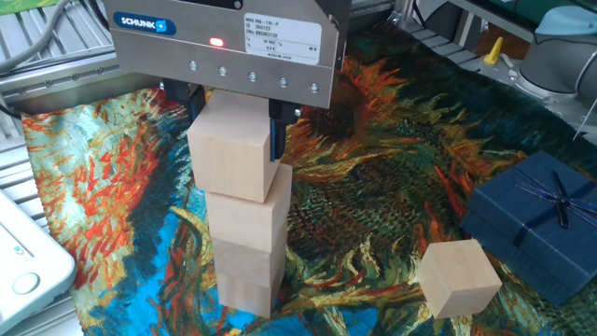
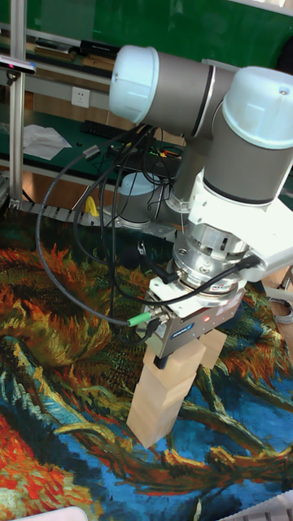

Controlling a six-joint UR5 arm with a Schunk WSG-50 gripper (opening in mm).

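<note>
A pale wooden block [image 1: 230, 166] is between the fingers of my gripper [image 1: 236, 133], which is shut on it from two sides. Below it rises an upright stack of similar wooden blocks [image 1: 245, 224]. In exterior view 2 the held block overlaps the stack's top and sits a little to its left; whether they touch, I cannot tell. Exterior view 3 shows the wooden column [image 2: 156, 408] under the gripper [image 2: 186, 352], with its fingers partly hidden. One more loose wooden block [image 1: 459, 279] lies on the cloth, right of the stack.
A dark blue gift box [image 1: 532, 224] with a ribbon bow stands at the right, close to the loose block. At the left edge is a white device [image 1: 33, 266]. The patterned cloth [image 1: 359, 215] has the loose block on it between the stack and the box.
</note>
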